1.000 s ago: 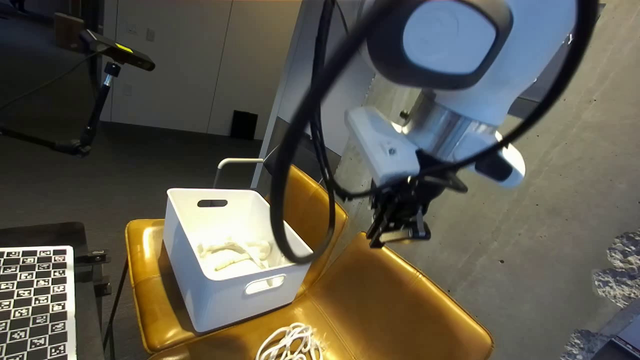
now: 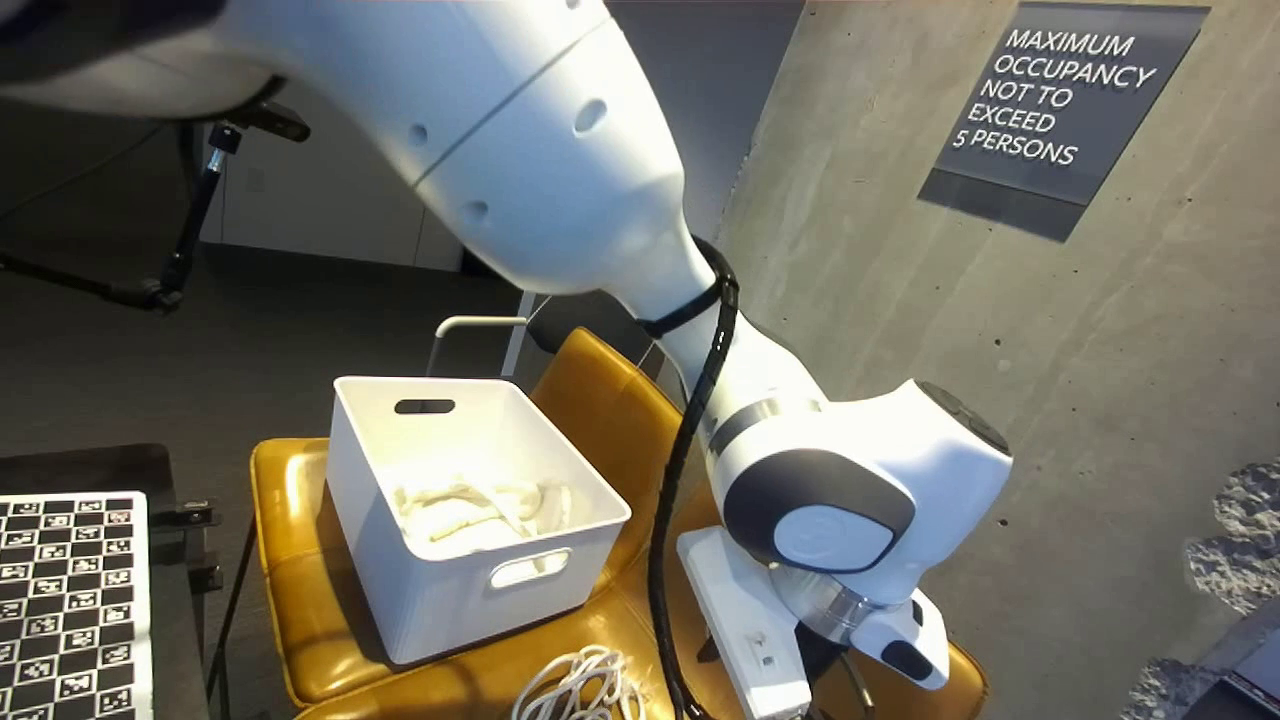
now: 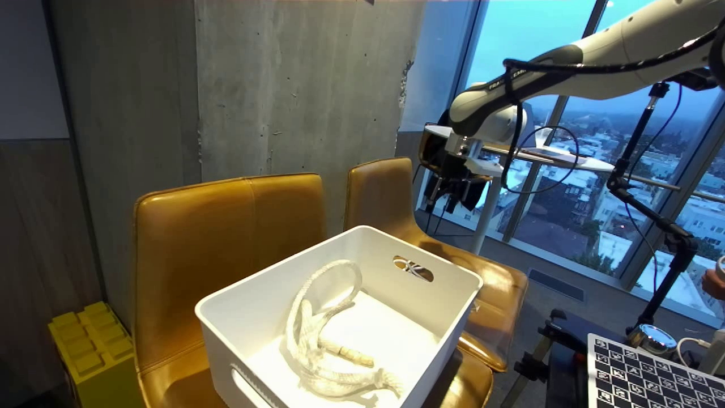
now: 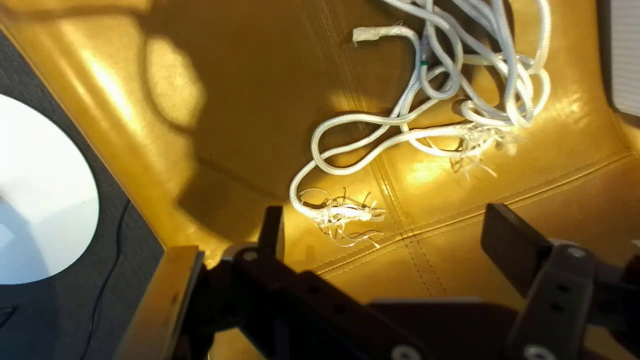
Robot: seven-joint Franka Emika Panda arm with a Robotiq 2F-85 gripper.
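A tangled white rope (image 4: pixel 360 120) with frayed ends lies on the tan chair seat (image 4: pixel 252 90). In exterior view 1, part of that rope (image 2: pixel 582 686) shows at the bottom edge. My gripper is open over the seat, with wide-set dark fingers (image 4: pixel 507 246) and nothing held. From the wrist camera, a frayed rope end (image 4: pixel 348 213) appears between and beyond the fingertips, apart from them. A white bin (image 3: pixel 224 323) on the neighbouring chair contains another off-white rope (image 3: pixel 306 340). Exterior view 1 hides my fingertips below the wrist.
The chair backrest (image 3: pixel 380 197) rises beside the concrete wall (image 2: pixel 1080 396). A patterned board (image 2: pixel 72 606) stands left of the bin in exterior view 1. In the wrist view, the bin's edge (image 4: pixel 627 57) is at upper right and a round white surface (image 4: pixel 45 192) at left.
The bin and the rope have stayed put.
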